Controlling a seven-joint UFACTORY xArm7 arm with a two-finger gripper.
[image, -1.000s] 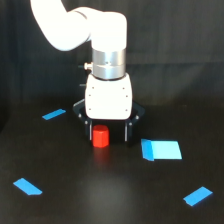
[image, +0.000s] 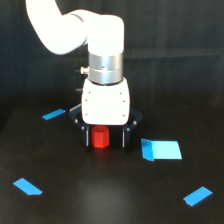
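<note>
A small red object (image: 99, 137) sits on the dark table under the white hand of the arm, whose lower edge hides its top. My gripper (image: 106, 138) points downward around it. The dark fingers look spread apart to its left and right, with the object closer to the left one. Against the dark background their tips are hard to make out, and no contact with the object is clear.
Right of the gripper lies a pale blue square (image: 166, 150) with a strip of blue tape (image: 147, 150) at its left edge. Other tape strips mark the table at the front left (image: 27, 187), front right (image: 198, 196) and back left (image: 54, 114). The front middle is clear.
My gripper has come down a little and shifted slightly left in the view. The red object appears to be in the same place.
</note>
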